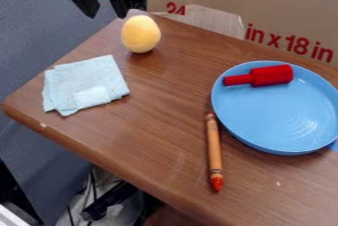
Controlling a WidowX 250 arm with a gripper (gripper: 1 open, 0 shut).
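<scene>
My black gripper (pixel 105 6) is at the top left, raised above the table's back-left edge, its two fingers apart with nothing seen between them. A yellow egg-shaped object (pixel 140 35) rests on the wooden table below and to the right of it. A folded pale blue cloth (pixel 83 84) lies at the table's left. A blue plate (pixel 275 121) on the right holds a red cylinder with a handle (pixel 270 75). An orange crayon (pixel 214 152) lies beside the plate.
A cardboard box (pixel 258 13) stands behind the table (pixel 145 141), with a clear plastic piece at its foot near the back edge. The middle and front-left of the table are clear.
</scene>
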